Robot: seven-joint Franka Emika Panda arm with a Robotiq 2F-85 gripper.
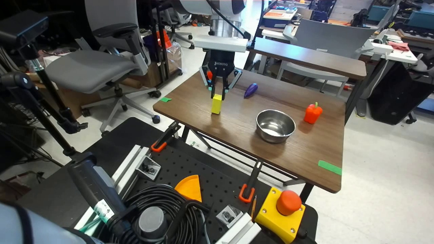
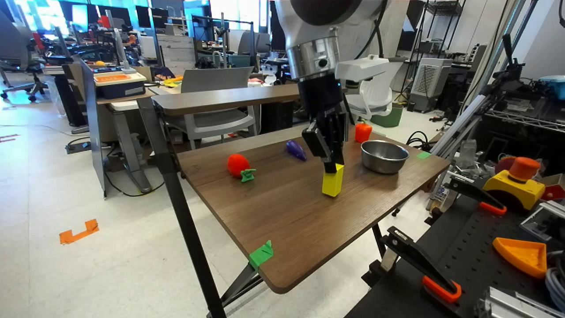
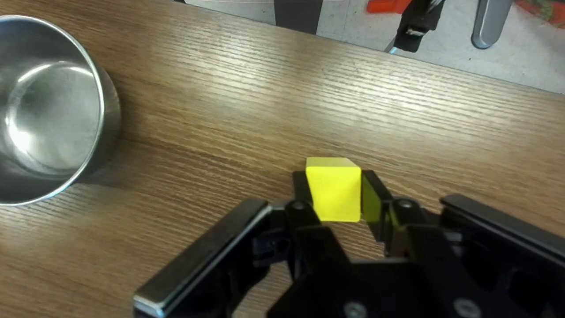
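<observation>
A yellow block [image 3: 334, 193] is pinched between the two black fingers of my gripper, one pad on each side of it. In exterior view 1 the gripper [image 1: 218, 97] points straight down and the block [image 1: 216, 105] stands upright below it. Exterior view 2 shows the block [image 2: 332, 182] low over the table's near part or touching the wood; I cannot tell which. The steel bowl [image 1: 275, 126] is empty and sits some way from the block; the wrist view shows its rim and inside [image 3: 53, 116] at the left.
A purple eggplant [image 1: 251, 90] lies behind the gripper. An orange-red pepper [image 1: 313, 113] stands past the bowl, and a red, green-topped vegetable [image 2: 238, 165] lies at the opposite end. Between block and bowl the wooden table [image 1: 240, 114] is bare. A raised shelf [image 1: 309, 57] runs along the back.
</observation>
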